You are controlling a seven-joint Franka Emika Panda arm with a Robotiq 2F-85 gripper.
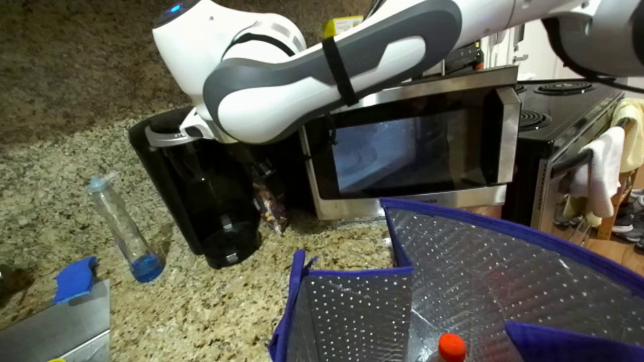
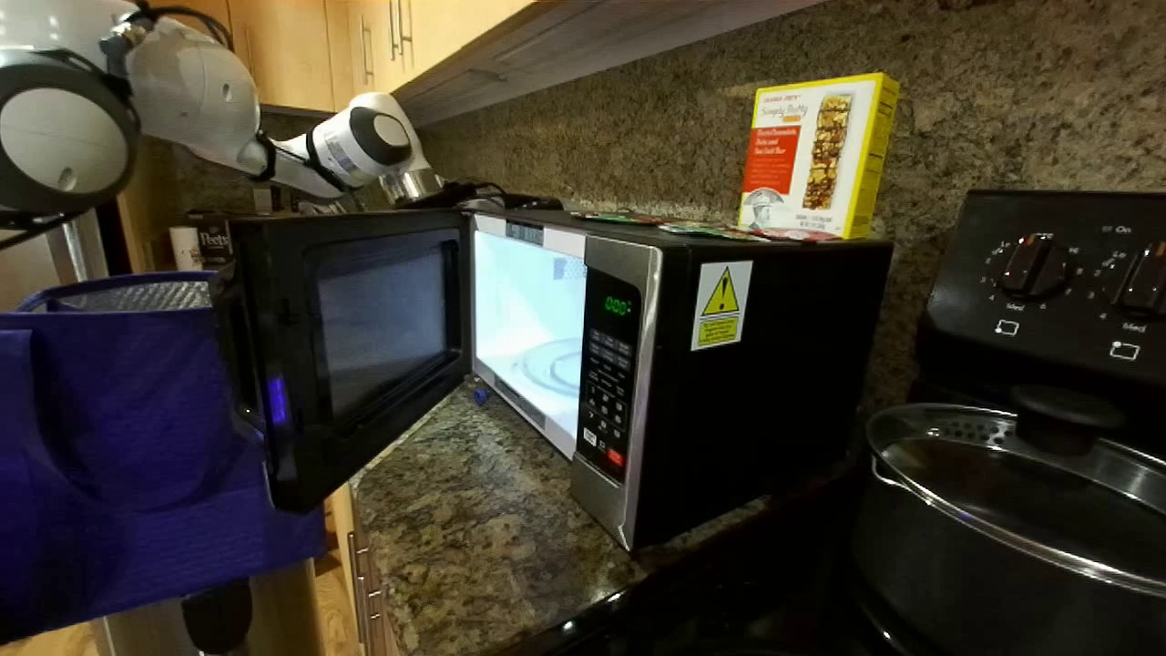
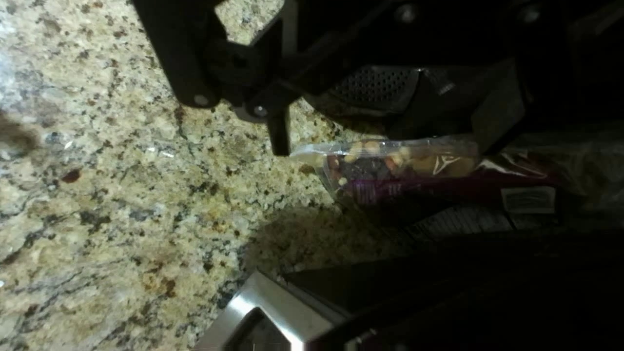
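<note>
A clear bag of nuts or trail mix [image 3: 362, 158], with a dark purple label, stands on the granite counter in the wrist view. My gripper is open around the near end of this bag; one finger [image 3: 279, 133] shows left of its pale edge and the other is dark, over its right part. Whether either finger touches the bag I cannot tell. In exterior view 1 the bag [image 1: 272, 211] sits in the narrow gap between the black coffee maker and the microwave [image 1: 410, 145]. There my gripper is mostly hidden by the arm and shadow.
The coffee maker [image 1: 199, 187] stands close on one side, the microwave, its door [image 2: 372, 328] swung open, on the other. A blue-trimmed insulated bag [image 1: 356, 307] is in front. A spray bottle [image 1: 129, 235] and blue cloth [image 1: 75, 279] lie left. Front-centre counter is bare.
</note>
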